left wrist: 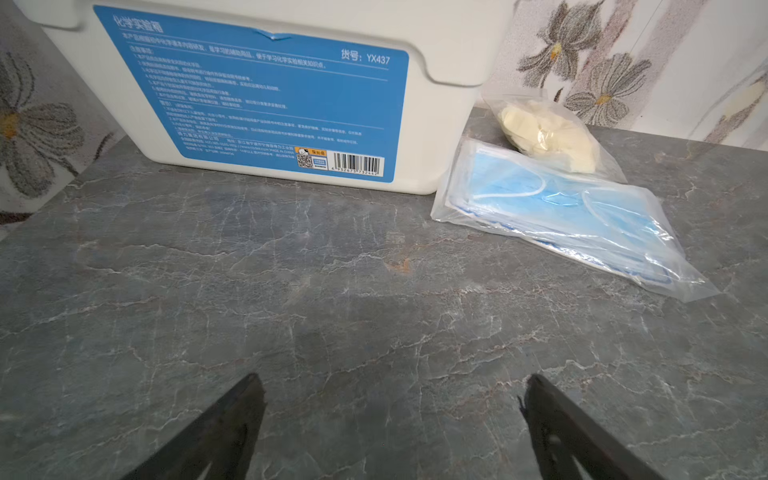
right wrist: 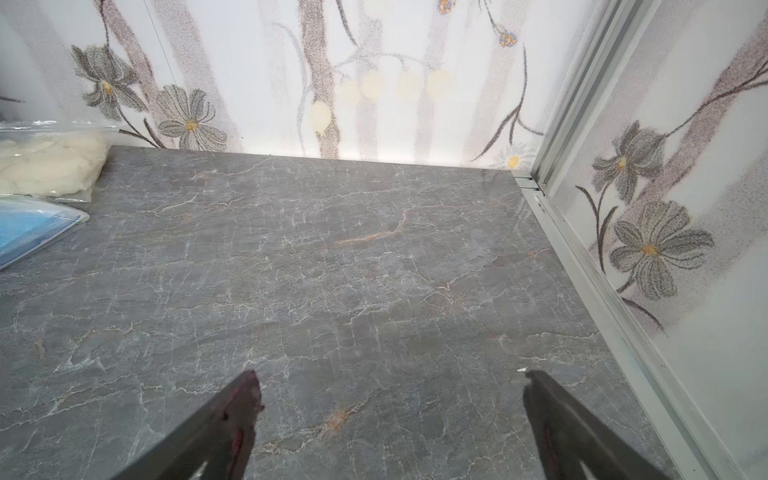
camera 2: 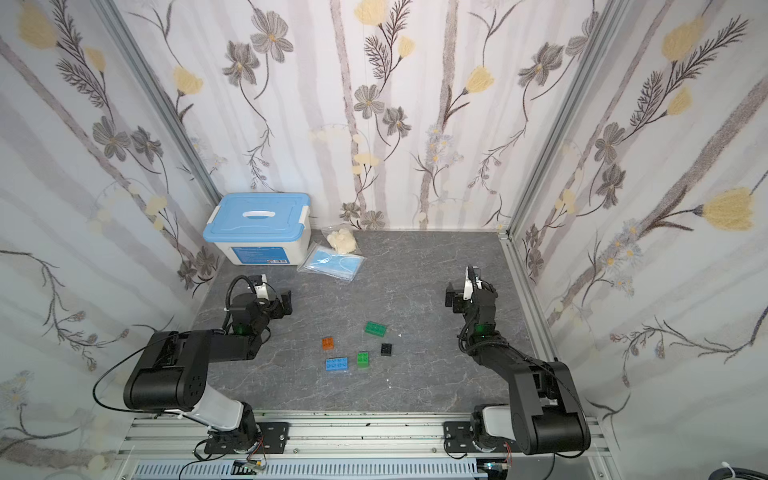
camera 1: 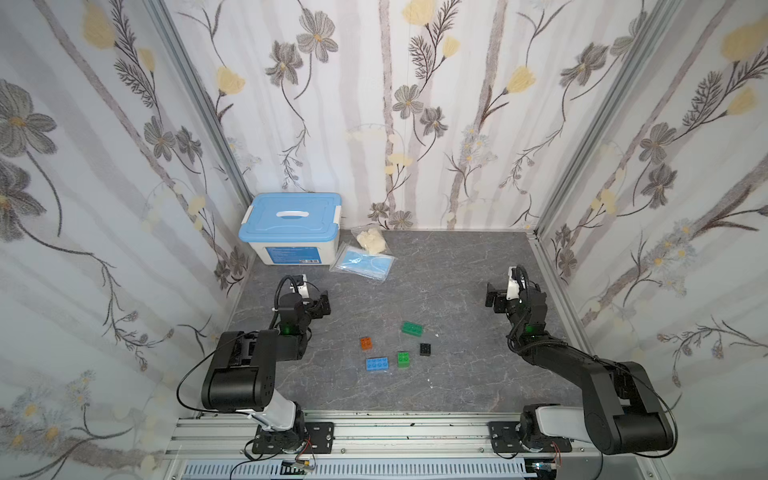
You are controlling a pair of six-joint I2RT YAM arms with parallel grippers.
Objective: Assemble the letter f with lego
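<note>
Several loose bricks lie apart on the table's front middle. In the top left view these are an orange brick (camera 1: 365, 342), a long blue brick (camera 1: 377, 364), a small green brick (camera 1: 403, 359), a long dark green brick (camera 1: 412, 328) and a small black brick (camera 1: 425, 349). To the left of them is my left gripper, its fingers wide apart over bare table in the left wrist view. My right gripper is off to the right of the bricks, likewise open and empty. Neither wrist view contains a brick.
A white box with a blue lid (camera 1: 291, 216) stands at the back left. Beside it lie a bag of blue masks (camera 1: 364, 262) and a bag of cream-coloured material (camera 1: 371, 240). Bare table stretches across the back middle and right, up to the patterned walls.
</note>
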